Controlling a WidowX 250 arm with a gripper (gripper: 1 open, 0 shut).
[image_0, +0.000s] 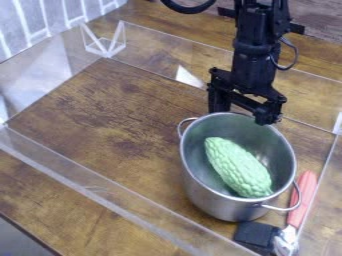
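My black gripper (245, 105) is open just above the back rim of a steel pot (214, 195), its fingers pointing down with nothing seen held. Inside the pot lies a pale green, bumpy vegetable (235, 165), long and tilted.
A red-handled utensil (301, 200) lies right of the pot, and a dark block (257, 235) sits at its front. Clear plastic walls border the wooden surface (100, 130), which is bare to the left.
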